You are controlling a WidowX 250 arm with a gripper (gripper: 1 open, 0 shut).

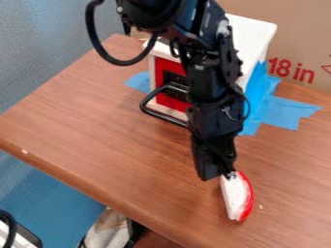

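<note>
My black arm hangs down over the wooden table (91,145), with its gripper (223,172) low at the far end of a white and red oblong object (238,199). The fingertips are at that object's upper end; whether they are shut on it is hard to see. Behind the arm stands a white box (253,39) with a red front and a black bar handle, partly hidden by the arm.
Blue tape (285,114) lies round the box's base. A cardboard sheet (297,58) stands behind. The table's left part is clear; its edge drops to a blue surface at lower left.
</note>
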